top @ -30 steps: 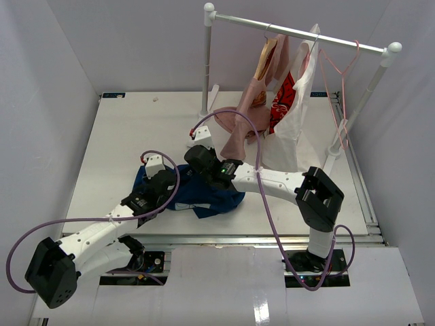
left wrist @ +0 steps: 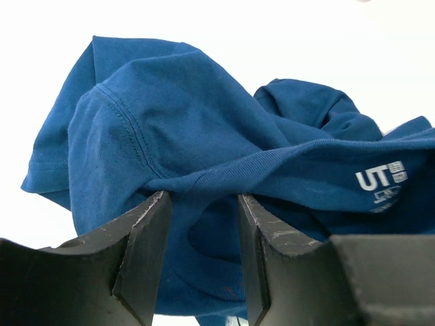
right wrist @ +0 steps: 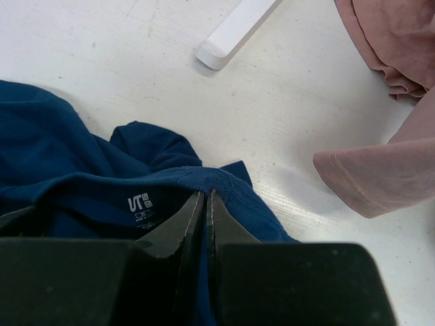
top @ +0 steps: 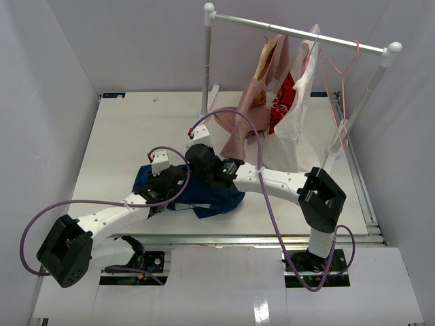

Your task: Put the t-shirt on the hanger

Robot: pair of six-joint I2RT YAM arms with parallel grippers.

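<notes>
The blue t-shirt [top: 211, 200] lies crumpled on the white table, a white printed logo visible near its collar band [left wrist: 285, 153]. My left gripper is over the shirt with fingers apart, open, the fabric edge lying just ahead of the tips. My right gripper is shut on the ribbed edge of the shirt [right wrist: 204, 178]. A pink empty hanger [top: 343, 75] hangs on the rail [top: 299, 32] at the right.
Pink garments [top: 251, 102] and a white-and-red garment [top: 289, 115] hang on the rack above the shirt's right side. The rack's foot [right wrist: 234, 30] rests on the table. The table's left part [top: 109, 136] is clear.
My left arm has moved slightly to the right over the shirt. The right arm has barely moved.
</notes>
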